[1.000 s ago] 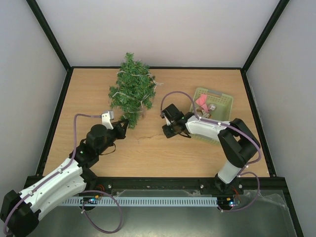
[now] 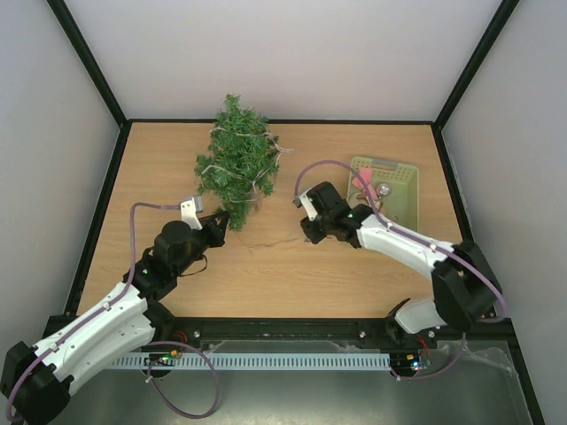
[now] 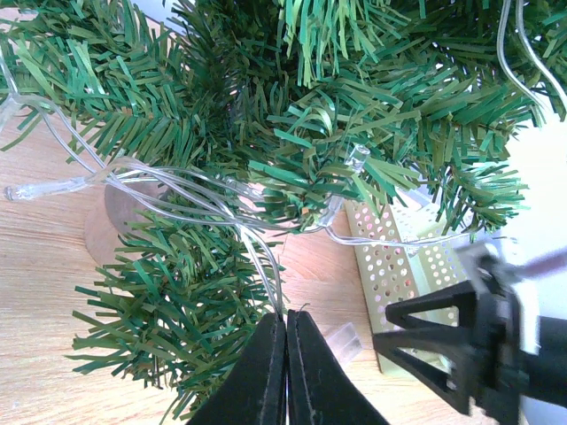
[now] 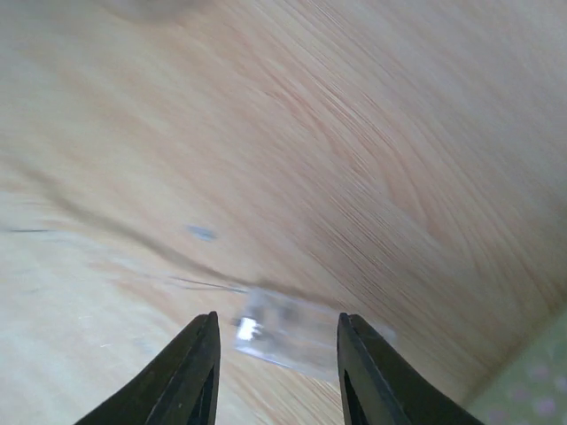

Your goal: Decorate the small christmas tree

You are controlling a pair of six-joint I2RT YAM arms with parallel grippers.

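Note:
The small green tree (image 2: pixel 239 155) stands at the back left, a pale light string (image 3: pixel 151 177) wound through its branches. My left gripper is shut at the lower branches, the string running down to its tips; whether it pinches the string I cannot tell. My right gripper is part open over the table, right of the tree. A small clear plastic piece (image 4: pixel 297 332) with a thin wire lies on the wood beyond its fingertips. Nothing shows between those fingers as held.
A light green basket (image 2: pixel 403 199) with pink and silvery items stands at the right, beside the right arm. The wooden table (image 2: pixel 266 283) is clear at the front middle.
The right arm has shifted, its elbow swinging out to the right and front, the gripper moving slightly right. The left arm has barely moved.

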